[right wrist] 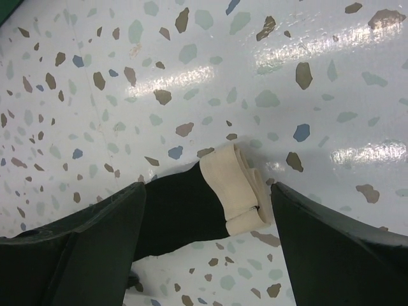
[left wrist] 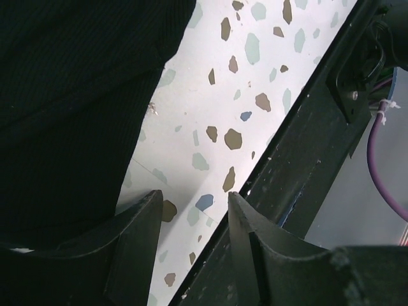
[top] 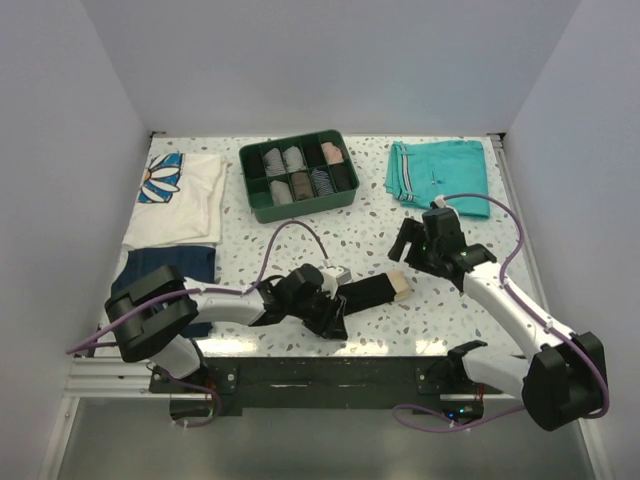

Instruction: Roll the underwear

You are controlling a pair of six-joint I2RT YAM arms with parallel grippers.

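The black underwear (top: 370, 292), folded into a narrow strip with a beige waistband (right wrist: 229, 185) at its right end, lies flat on the speckled table. My left gripper (top: 336, 322) is over the strip's left end and hides part of it. In the left wrist view its fingers stand apart, with bare table between them; black cloth (left wrist: 70, 127) lies beside and partly behind the left finger (left wrist: 145, 220). Up and to the right of the waistband, my right gripper (top: 402, 243) hangs open and clear of the cloth. Nothing is held between its fingers.
A green divided box (top: 262, 214) with several rolled garments stands at the back. Folded turquoise cloth (top: 445, 175) lies back right; white cloth (top: 190, 215) and navy cloth (top: 180, 264) lie left. Table around the waistband is clear.
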